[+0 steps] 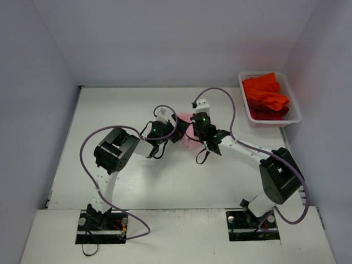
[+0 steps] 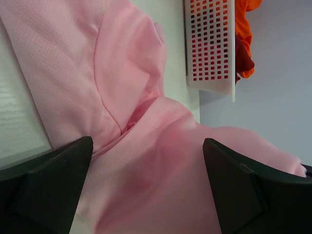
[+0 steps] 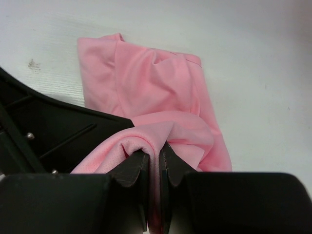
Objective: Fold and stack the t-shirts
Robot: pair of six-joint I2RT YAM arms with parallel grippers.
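A pink t-shirt [image 1: 191, 142], partly folded, lies near the middle of the table, largely covered by both arms in the top view. My right gripper is shut on a raised, bunched ridge of it. In the left wrist view, pink cloth [image 2: 156, 165] stretches up between and behind the wide-apart fingers of my left gripper, which is open close over the shirt. Seen from the right wrist, a left finger [image 3: 73, 129] reaches in from the left against the lifted cloth. Flat folded layers [image 3: 146, 78] lie beyond.
A white basket [image 1: 294, 107] at the back right holds orange and dark red shirts [image 1: 267, 93]. Bare white table [image 1: 110, 192] spreads to the left and front. Both arms are close together over the shirt.
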